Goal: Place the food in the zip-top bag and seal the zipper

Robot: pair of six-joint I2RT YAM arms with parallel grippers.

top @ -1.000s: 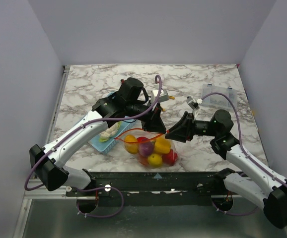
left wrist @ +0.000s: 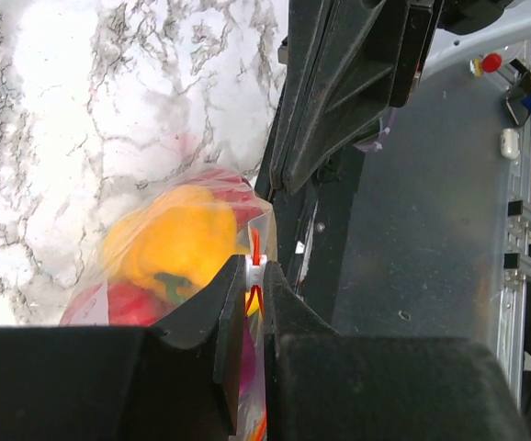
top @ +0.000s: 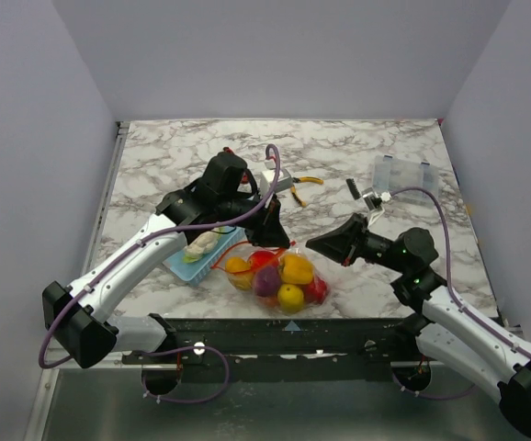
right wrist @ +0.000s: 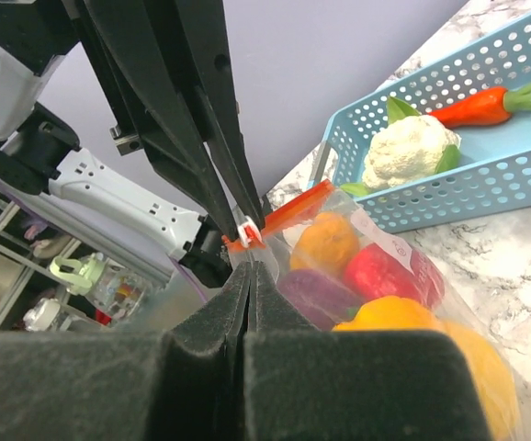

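The clear zip bag [top: 270, 292] stands near the table's front edge, with a yellow pepper [top: 296, 268], a purple item [top: 266, 280] and other food inside. An orange zipper strip [right wrist: 295, 209] runs along its mouth. My left gripper is shut on the white zipper slider [right wrist: 248, 231] at one end of that strip. Close beside it, my right gripper is shut, and nothing shows between its fingers. In the top view, a small gap separates the right fingertips [top: 313, 243] from the left gripper. How much of the zipper is closed is hard to tell.
A blue basket [right wrist: 486, 188] holding a cauliflower [right wrist: 411, 152] and a carrot [right wrist: 475, 108] stands to the left of the bag, partly under the left arm. A clear plastic case [top: 405, 172] lies at the back right. Bare marble is free at the back middle.
My left gripper has shifted left with the slider, and the orange strip has changed shape. The right gripper, open a second ago, has shut and now stands apart from the left one.
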